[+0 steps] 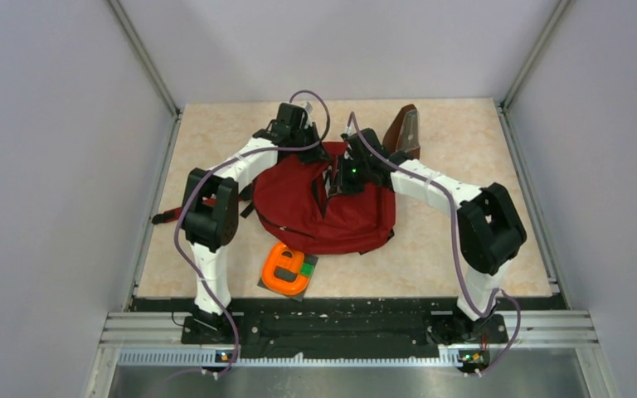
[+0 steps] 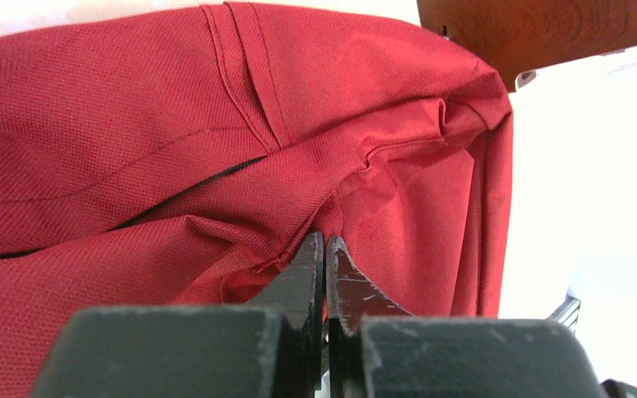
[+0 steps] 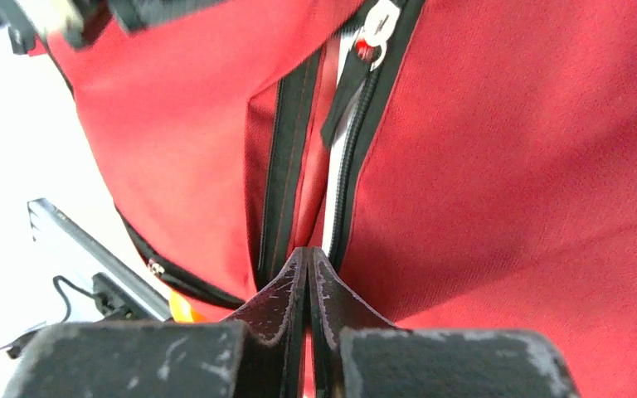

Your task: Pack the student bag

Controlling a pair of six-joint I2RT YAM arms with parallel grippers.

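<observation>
The red student bag (image 1: 299, 220) lies in the middle of the table with its zippered opening (image 1: 319, 196) partly apart. Something white shows inside that gap. In the right wrist view a silver zipper pull (image 3: 379, 23) with a black tab sits at the zipper's upper end. My left gripper is shut at a fold of red cloth at the bag's back; whether cloth is pinched between its tips is hard to see. Beside the opening, my right gripper is shut over the zipper tape, nothing visible between its fingers.
An orange case (image 1: 275, 278) with grey and green parts lies in front of the bag on a dark sheet. Behind the bag at right stands a brown item (image 1: 395, 131). A red strap (image 1: 174, 214) stretches left. The table's right side is clear.
</observation>
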